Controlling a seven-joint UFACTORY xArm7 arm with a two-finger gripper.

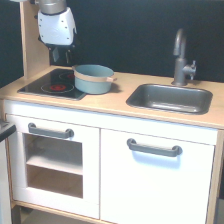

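Observation:
A blue-grey pot stands upright at the right edge of the black stove top, partly over the wooden counter. My white gripper hangs from the top left, above the back of the stove and up and to the left of the pot. It appears apart from the pot. Its dark fingers blend into the dark wall behind, so how far apart they stand is hard to make out. Nothing is seen held.
A metal sink with a grey faucet is set into the counter on the right. Below are an open-fronted cupboard door and a white door. A wooden post rises at the back left.

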